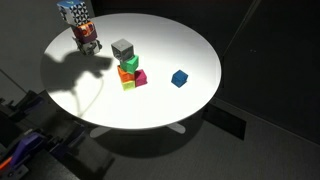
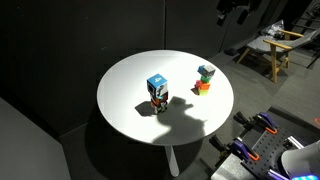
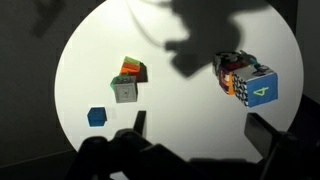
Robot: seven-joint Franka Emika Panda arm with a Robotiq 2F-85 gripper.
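My gripper is open above the round white table, its two dark fingers wide apart with nothing between them. In exterior view 2 the gripper (image 2: 235, 18) hangs high at the top edge. A small stack has a grey cube (image 1: 122, 48) on top, a green cube (image 1: 131, 64) below it, then orange (image 1: 125, 75) and yellow-green (image 1: 128, 85) blocks. A magenta cube (image 1: 140, 77) sits beside its base. Apart on the table lies a blue cube (image 1: 180, 78). The wrist view shows the grey cube (image 3: 125, 90) left of the fingers and the blue cube (image 3: 97, 117) farther left.
A taller stack of patterned blocks (image 1: 76, 25) stands near the table's edge, its blue top (image 3: 262, 90) marked 4 in the wrist view. Bare table (image 1: 190, 110) lies around the blue cube. A chair (image 2: 280, 45) stands beyond the table.
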